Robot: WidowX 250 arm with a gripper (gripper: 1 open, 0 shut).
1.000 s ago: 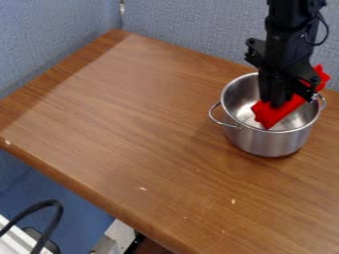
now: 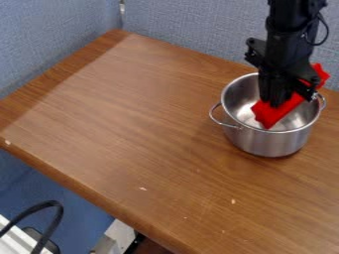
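A steel pot [image 2: 265,141] with a wire handle stands on the wooden table at the right. A red object [image 2: 271,113] lies tilted inside it, reaching up past the rim toward the upper right. My black gripper [image 2: 279,89] comes down from the top right into the pot, over the red object. Its fingertips are dark and partly hidden, so whether they hold the object is unclear.
The wooden table [image 2: 106,109] is clear to the left and in front. Blue padded walls stand behind and at the left. A black cable hangs at the lower left corner.
My gripper has shifted very slightly within the pot area; otherwise little visible has changed.
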